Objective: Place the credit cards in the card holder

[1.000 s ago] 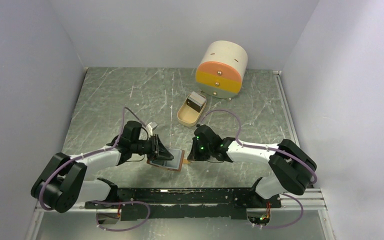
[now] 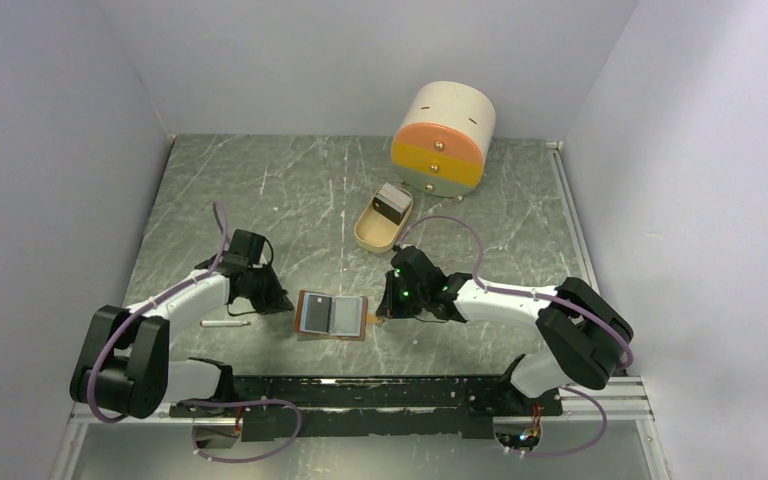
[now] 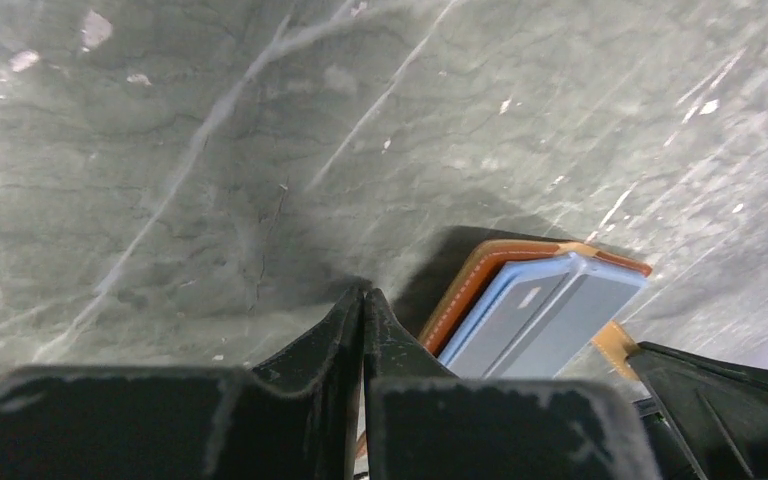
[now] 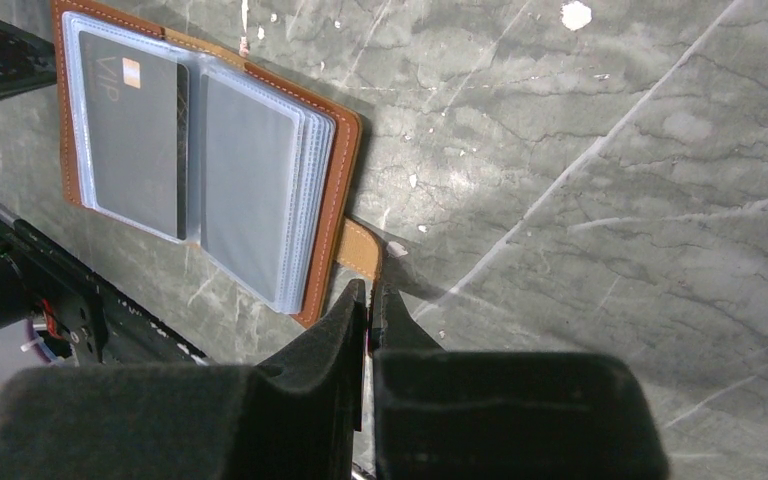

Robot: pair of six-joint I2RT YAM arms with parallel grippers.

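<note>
The brown card holder (image 2: 348, 316) lies open on the table, clear plastic sleeves showing; a dark card marked VIP (image 4: 132, 140) sits in its left sleeve. My left gripper (image 2: 282, 301) is low, just left of the holder; its fingertips are together, and whatever may be between them does not show. My right gripper (image 2: 383, 314) is at the holder's right strap (image 4: 358, 247), fingertips close together; whether they grip it is unclear. A beige tray (image 2: 374, 232) with more cards (image 2: 392, 204) stands behind the holder.
A striped drawer box (image 2: 440, 140) stands at the back. A white rod (image 2: 224, 323) lies at the front left. Walls (image 2: 80, 200) bound the table. The back left of the table is clear.
My left gripper has pulled back leftward from over the holder to beside it, uncovering the holder. The right arm has barely moved.
</note>
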